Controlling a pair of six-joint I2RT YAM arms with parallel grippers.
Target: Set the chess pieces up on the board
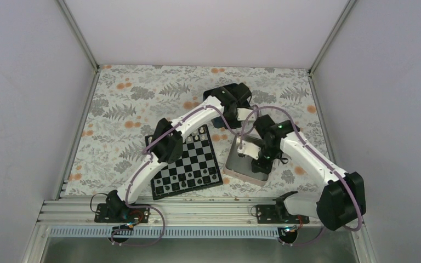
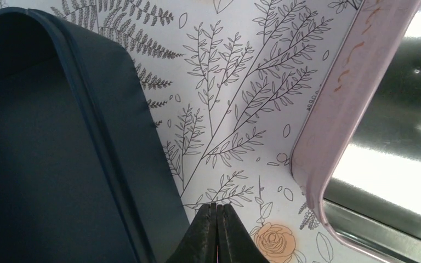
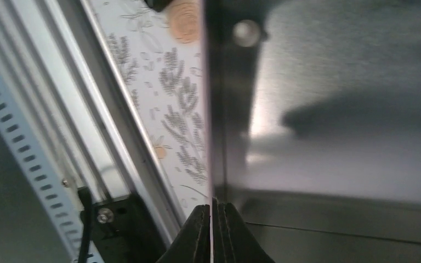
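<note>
The chessboard (image 1: 200, 159) lies left of centre in the top view, partly covered by my left arm. Dark pieces (image 1: 182, 177) stand along its near side, light pieces (image 1: 196, 138) at its far side. Between the dark blue bin (image 2: 118, 109) and the pink-walled metal tray (image 2: 356, 71), my left gripper is shut and empty over the tablecloth. My right gripper is over the tray, by its near wall (image 3: 205, 109). Its fingers are shut with a thin pink strip along their gap; blur hides whether they pinch the rim.
The tray's metal floor (image 3: 329, 148) looks bare where visible. Dark blue bin walls (image 1: 211, 94) rise beside the left hand. Open tablecloth (image 1: 137, 98) lies at the far left. The front rail (image 3: 109, 93) runs close to the tray's near side.
</note>
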